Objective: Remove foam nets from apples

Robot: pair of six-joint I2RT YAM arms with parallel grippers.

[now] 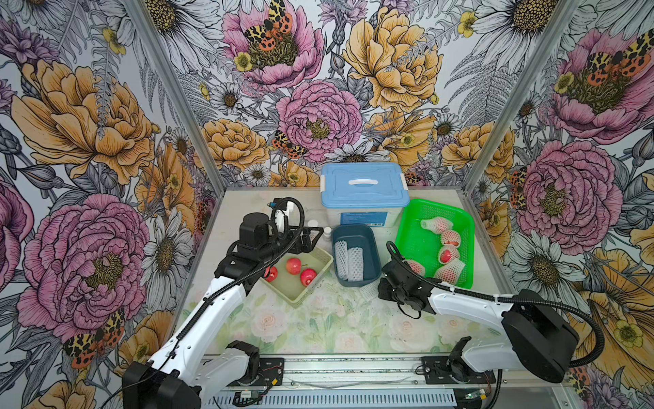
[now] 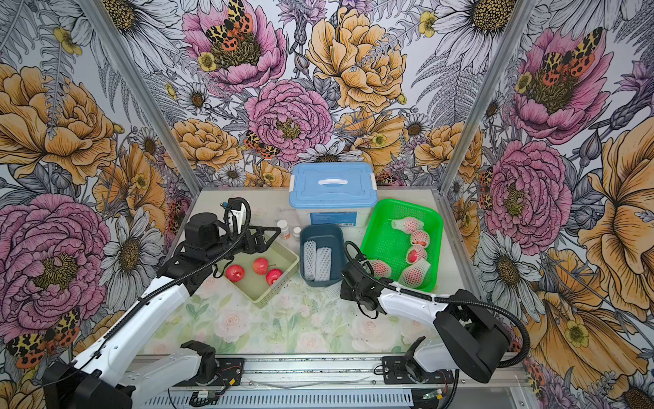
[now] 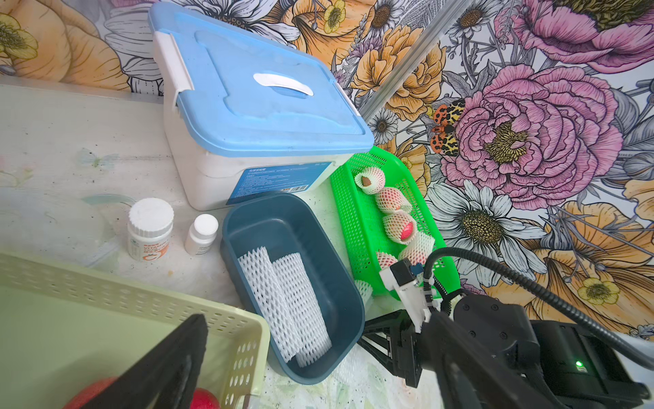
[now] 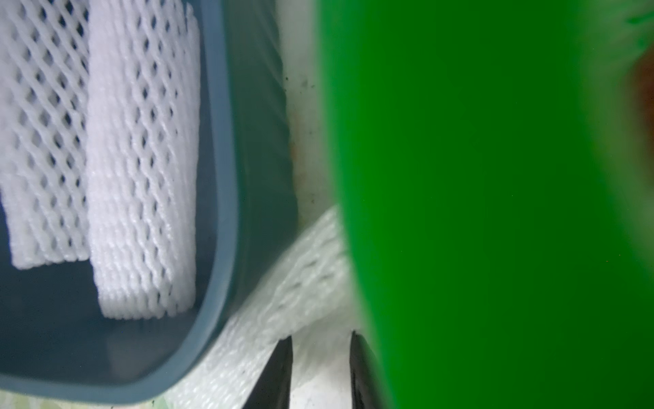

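A loose white foam net point(image 4: 265, 320) lies on the table between the blue bin's wall and the green basket, just beside my right gripper's fingertips point(image 4: 320, 337), which are apart; I cannot see a hold on it. Two nets point(image 4: 143, 163) lie inside the blue bin. Apples in foam nets point(image 2: 421, 237) sit in the green basket point(image 2: 381, 225). Bare red apples point(image 1: 293, 265) are in the olive basket point(image 1: 296, 296). My left gripper point(image 1: 311, 235) is open above that basket, nothing between its fingers.
A lidded storage box point(image 1: 364, 184) stands at the back. Two small white bottles point(image 3: 150, 228) stand left of the blue bin point(image 3: 327, 225). The front of the table is clear.
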